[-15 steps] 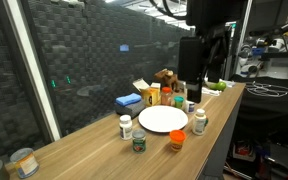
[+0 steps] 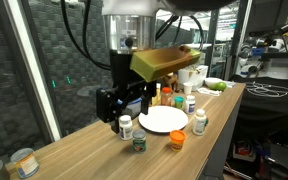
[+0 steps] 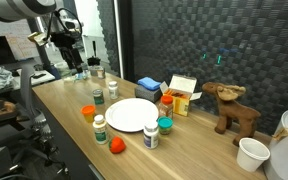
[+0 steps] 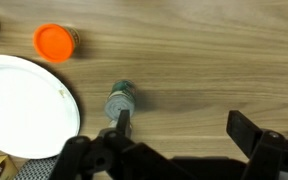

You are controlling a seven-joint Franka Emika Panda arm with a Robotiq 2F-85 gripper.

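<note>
My gripper stands open above the table, its dark fingers wide apart and nothing held. In the wrist view, a small jar with a grey lid point(image 4: 121, 101) stands just ahead of the left finger, closer to that finger than to the middle of the gap. An orange-lidded container point(image 4: 54, 42) is up and to the left, beside the round white plate point(image 4: 24, 105). From exterior view 1, the jar point(image 2: 139, 141) stands next to a white bottle point(image 2: 125, 125), with the gripper higher up and behind them in the picture.
Another white bottle point(image 2: 199, 122) stands near the table's front edge. A red tomato point(image 3: 117, 146), a green-lidded jar point(image 3: 165, 126), a yellow box point(image 3: 183, 95) and a toy moose point(image 3: 232, 110) stand farther along. Bare wood point(image 4: 204, 60) fills the middle of the wrist view.
In exterior view 1 the arm and gripper have moved leftward and lower, from the upper right toward the jar and white bottle. The objects on the table look unmoved.
</note>
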